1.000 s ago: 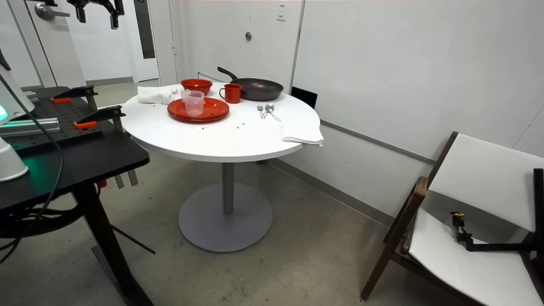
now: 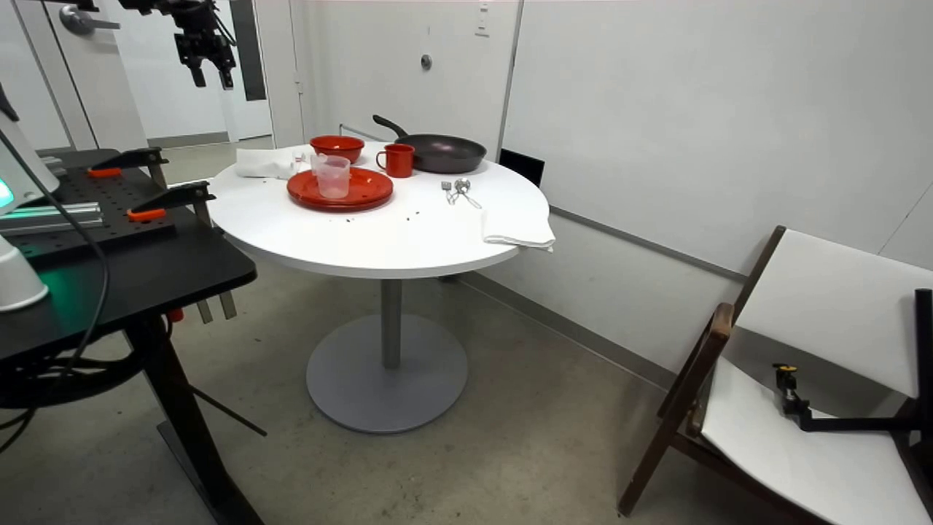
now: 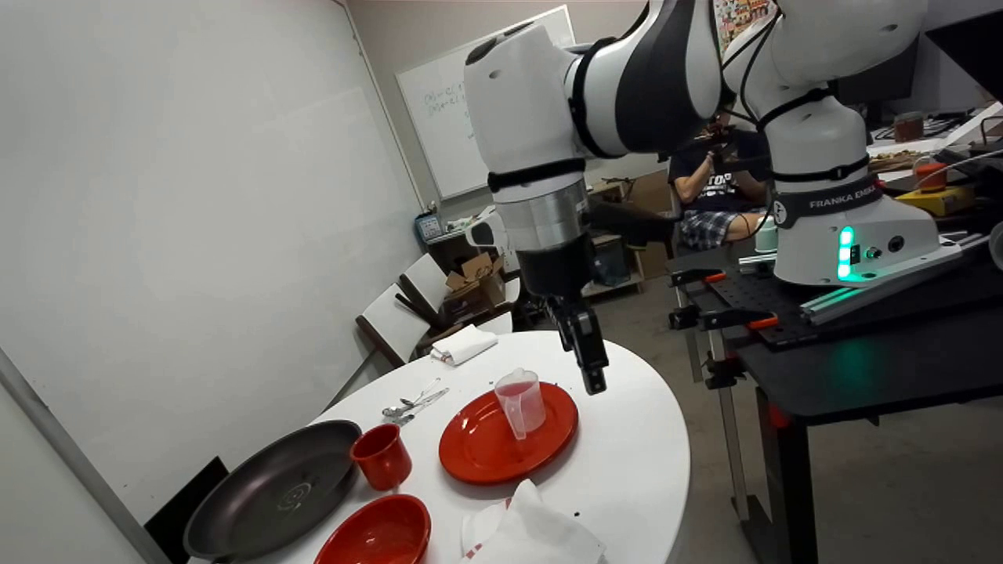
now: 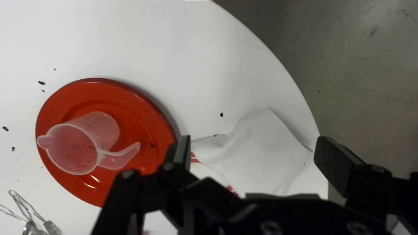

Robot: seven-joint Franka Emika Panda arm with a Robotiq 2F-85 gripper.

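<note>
My gripper is open and empty, high above the edge of the round white table (image 2: 411, 236). Between its fingers, in the wrist view, lies a crumpled white cloth (image 4: 258, 152) with red marks, on the tabletop well below. A clear plastic measuring cup (image 4: 84, 143) rests on the red plates (image 4: 129, 101), left of the cloth. In exterior view 1 the gripper (image 2: 213, 80) hangs at the upper left. From the other side, the gripper (image 3: 590, 371) points downward, with its fingers overlapping.
Also on the table are a red mug (image 3: 382, 457), a red bowl (image 3: 381, 534), a dark frying pan (image 3: 277, 489), metal utensils (image 3: 414, 404) and a folded white cloth (image 3: 463, 345). Dark crumbs are scattered about. The black desk (image 2: 131, 280) stands beside the table.
In exterior view 1 my gripper has come lower and shifted right, and it appears turned, its fingers looking closer together. The objects on the table have stayed where they were.
</note>
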